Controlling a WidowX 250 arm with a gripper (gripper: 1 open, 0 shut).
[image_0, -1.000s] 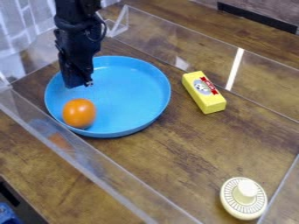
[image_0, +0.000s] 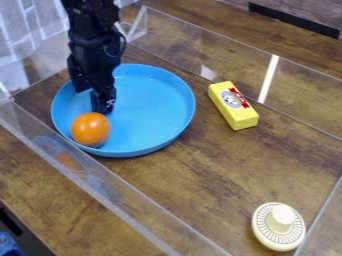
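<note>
My black gripper (image_0: 94, 92) reaches down from the top left over the left part of a blue plate (image_0: 158, 110), its fingers open just behind an orange ball (image_0: 91, 129), which rests near the plate's front left. Whether the fingertips touch the plate is hard to tell.
A yellow box (image_0: 234, 106) with a label lies right of the plate. A cream round object (image_0: 278, 228) sits at the front right. Clear walls surround the area. The wooden surface (image_0: 201, 200) between them is mostly bare.
My gripper has moved downward toward the plate and the orange ball. The ball, plate, box and cream object have not visibly moved.
</note>
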